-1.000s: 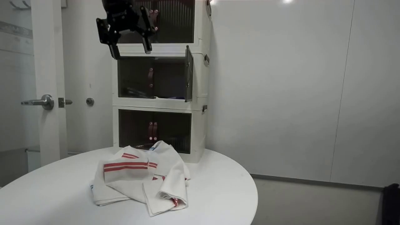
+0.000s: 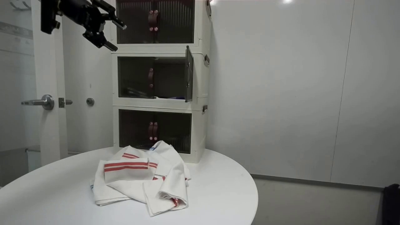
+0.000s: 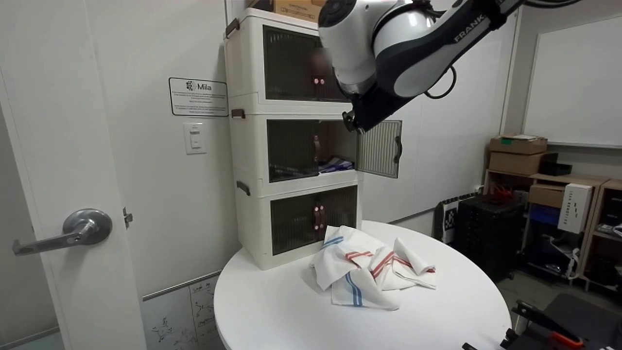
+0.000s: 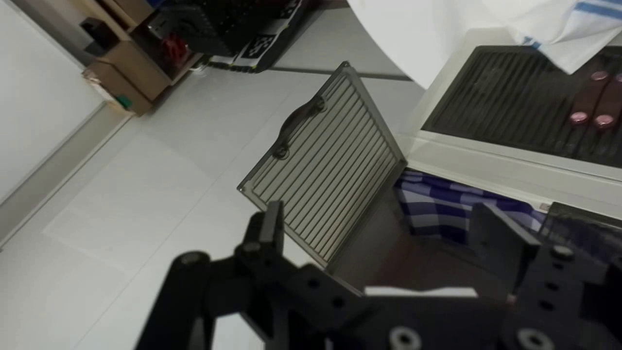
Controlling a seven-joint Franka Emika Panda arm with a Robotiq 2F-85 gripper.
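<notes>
My gripper (image 2: 117,38) hangs open high at the upper left in exterior view 1, nothing between its fingers. The wrist view shows the open gripper facing the cabinet's middle compartment, whose right door (image 4: 332,157) stands swung open. Inside that compartment lies a blue and white checked cloth (image 4: 437,204), partly behind one finger; exterior view 2 shows this cloth (image 3: 336,165) too. White towels (image 2: 165,161) with red and blue stripes lie crumpled on the round white table, below and apart from the gripper.
The three-tier cabinet (image 2: 200,131) stands at the table's back edge. Its top and bottom doors are closed. The open middle door (image 3: 380,148) juts out near the arm. Bare tabletop (image 2: 225,187) surrounds the towels.
My gripper has moved left and tilted in exterior view 1, with its fingers now pointing toward the lower right. Towels and the cabinet door have stayed put.
</notes>
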